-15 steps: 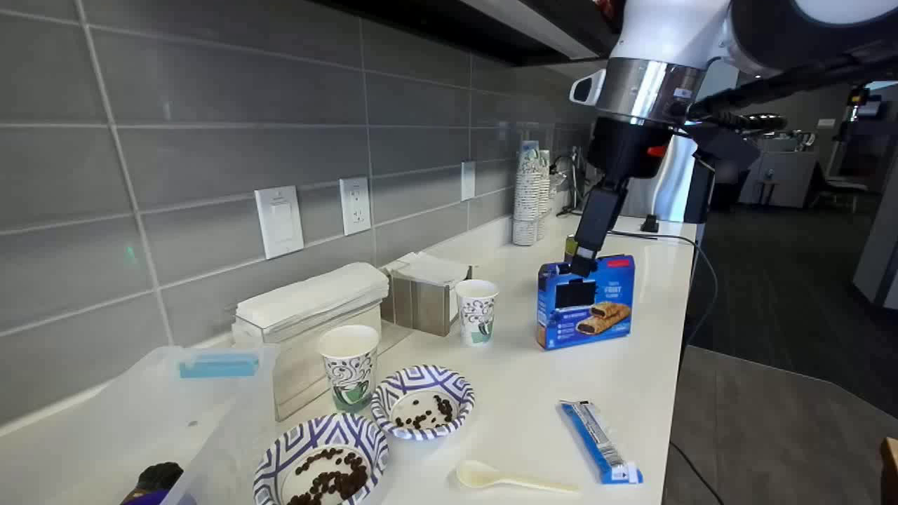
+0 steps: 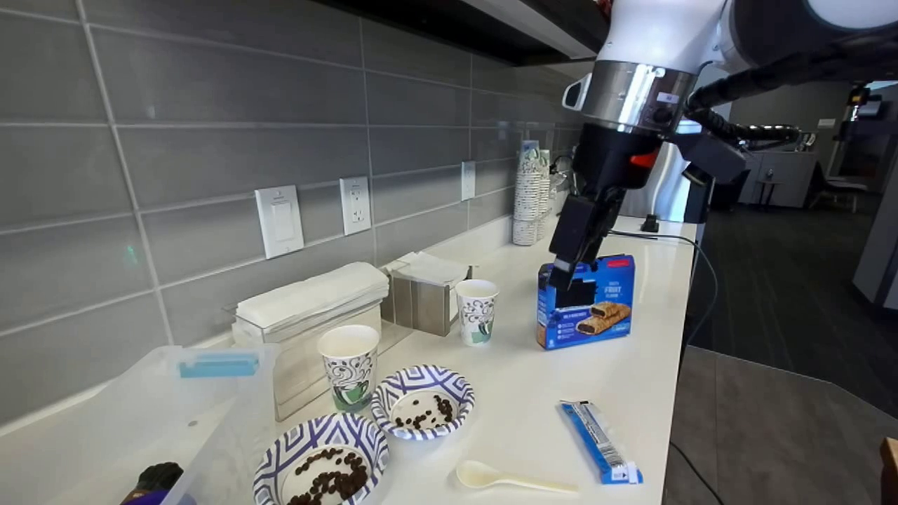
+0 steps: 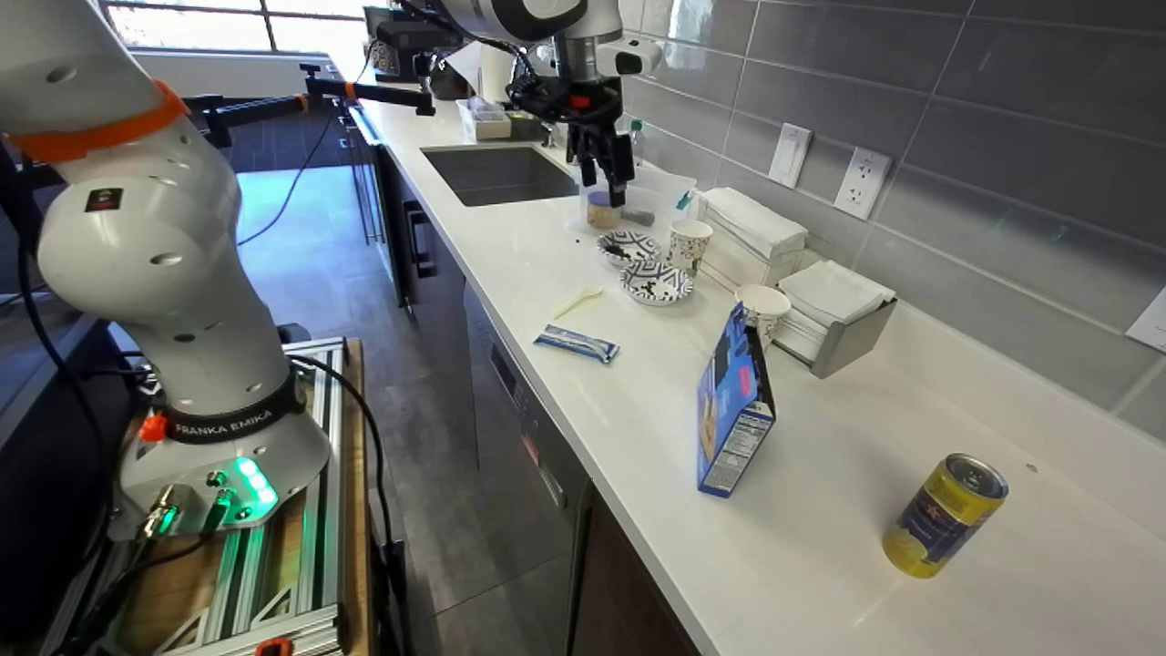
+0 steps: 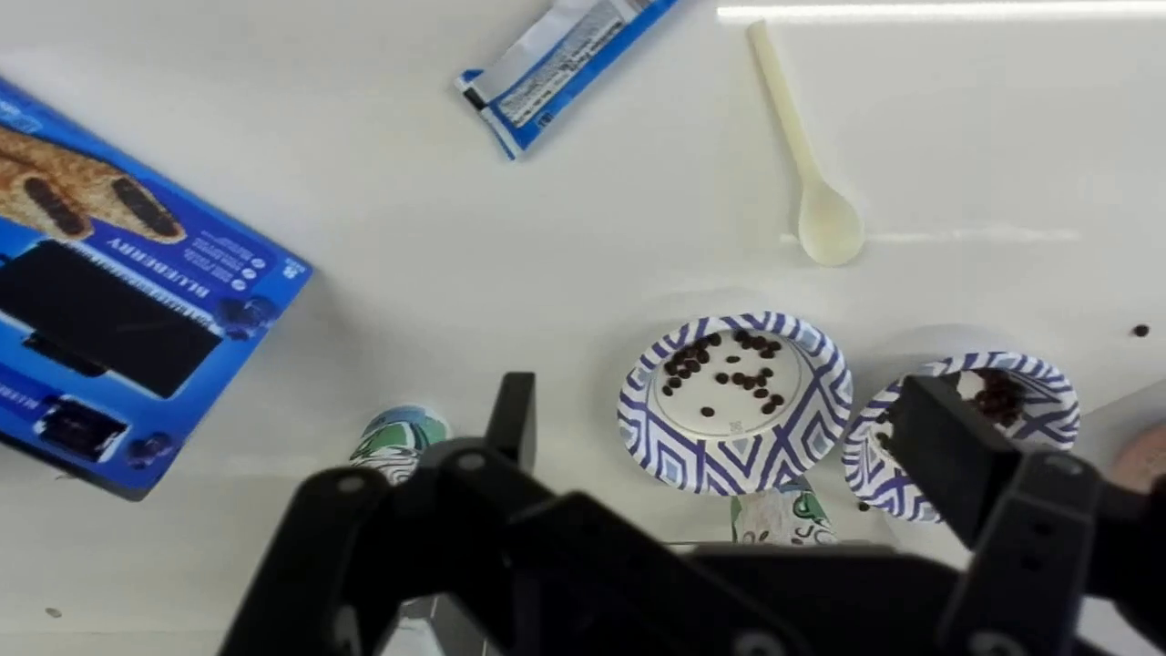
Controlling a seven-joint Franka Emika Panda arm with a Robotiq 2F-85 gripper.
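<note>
My gripper is open and empty, its fingers spread wide above the counter. In the wrist view, a patterned paper bowl [image 4: 734,470] with scattered dark beans lies between and beyond the fingertips; a second bowl [image 4: 1049,410] with beans is partly covered by the right finger. A cream spoon [image 4: 828,224] and a blue-wrapped bar [image 4: 568,76] rest on the bare counter. The blue snack box [image 2: 607,290] stands upright, partly behind my gripper [image 2: 574,271] in exterior view 1. Two patterned paper cups [image 2: 349,374] [image 2: 478,315] stand near the napkin holders.
Napkin holders [image 2: 320,315] [image 2: 421,294] line the wall. A clear plastic bin [image 2: 227,446] is beside the bowls. In exterior view 2, a yellow can [image 3: 946,514] stands nearer the camera than the box and a sink [image 3: 497,175] is set in the counter. Clear counter surrounds the spoon and bar.
In exterior view 1, my gripper has shifted slightly left and turned, so that both fingers now show apart. The can behind the box is now covered by my gripper in exterior view 1. Objects on the counter have not moved.
</note>
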